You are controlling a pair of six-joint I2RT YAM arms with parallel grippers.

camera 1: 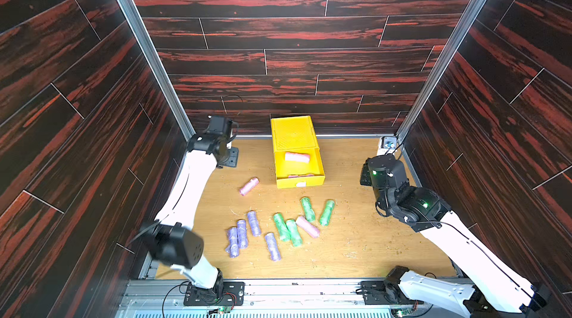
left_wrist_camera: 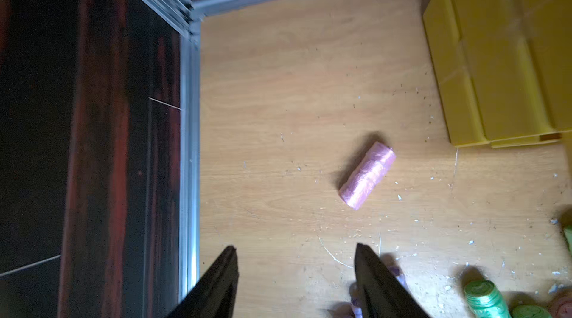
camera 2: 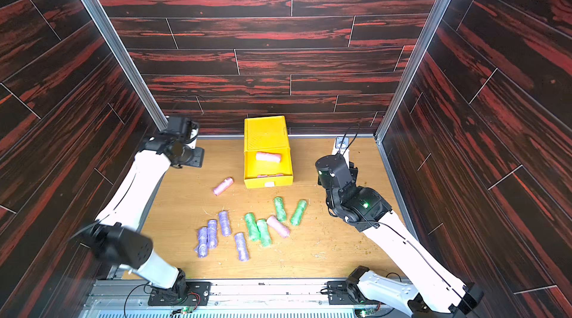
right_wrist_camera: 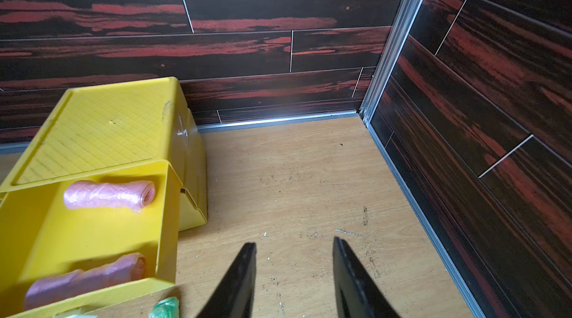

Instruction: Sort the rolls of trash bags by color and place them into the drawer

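The yellow drawer (camera 2: 247, 169) stands pulled out, with two pink rolls inside: a rear pink roll (right_wrist_camera: 110, 194) and a front pink roll (right_wrist_camera: 89, 282). Left of it on bare table lies another pink roll (left_wrist_camera: 367, 175). In the left wrist view my left gripper is open and empty; that roll lies beyond its fingers, apart from them. A further pink roll (camera 1: 308, 226) lies among several green rolls (camera 1: 327, 212). Several purple rolls (camera 1: 272, 246) are at the front left. My right gripper is open over bare table, right of the drawer.
The yellow cabinet (camera 1: 294, 132) backs onto the rear wall. Dark wood-patterned walls with metal edge rails close in the left, back and right. Free table (right_wrist_camera: 298, 169) extends right of the drawer.
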